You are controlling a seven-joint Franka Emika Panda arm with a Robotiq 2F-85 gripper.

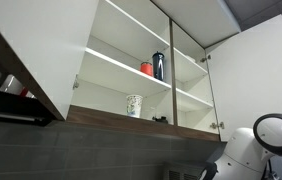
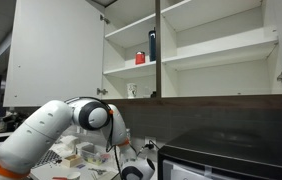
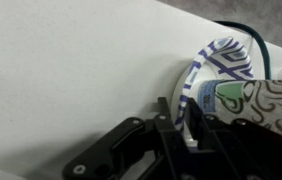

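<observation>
In the wrist view, a white cup or bowl (image 3: 224, 60) with blue stripes inside its rim lies under my gripper. The fingers stand a little apart, with the near rim running between their tips; whether they touch it cannot be made out. Beside the striped piece, partly covering it, is a cup with brown swirls (image 3: 273, 102). Exterior view 2 has the arm (image 2: 66, 125) reaching down to the counter below the cabinet, where the fingertips are hard to see.
An open white cabinet hangs above, with a patterned cup (image 1: 134, 105) on its lower shelf and a red can (image 1: 146, 68) and dark bottle (image 1: 159, 66) higher. A black appliance (image 2: 221, 145) stands right of the arm. White surface (image 3: 71, 70) is clear left of the rim.
</observation>
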